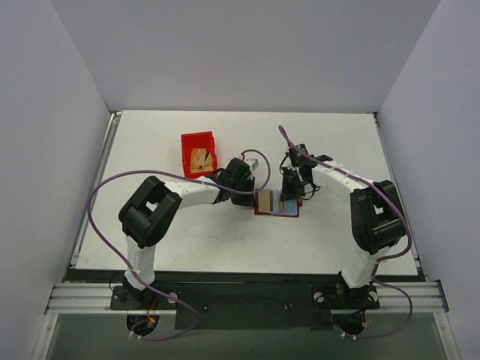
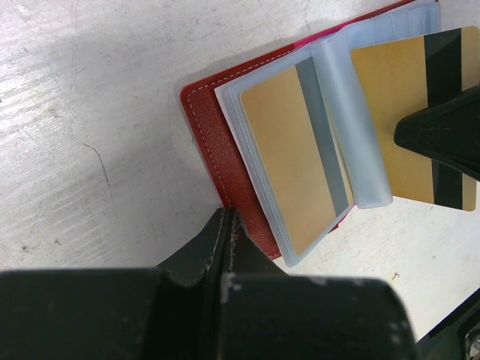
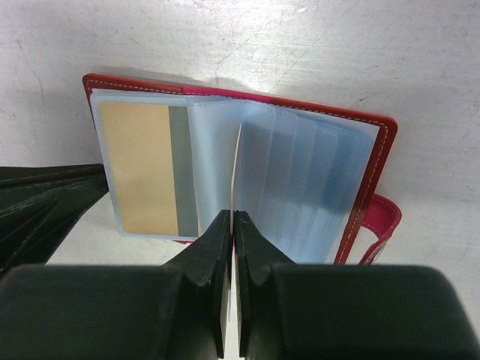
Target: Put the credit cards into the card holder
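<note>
The red card holder (image 1: 277, 216) lies open on the table with its clear sleeves spread out. A gold card (image 2: 289, 150) with a dark stripe is inside its left sleeve. My right gripper is shut on a second gold card (image 2: 391, 79), which stands edge-on over the sleeves near the middle fold. Whether this card's lower edge is inside a sleeve cannot be told. At the holder's left edge, my left gripper is shut, its tips against the red cover (image 2: 217, 124); nothing clearly shows between them.
A red open box (image 1: 196, 141) with several gold cards (image 1: 200, 159) stands at the back left, behind the left arm. A red strap (image 3: 382, 216) sticks out from the holder's right side. The table's front and right areas are bare.
</note>
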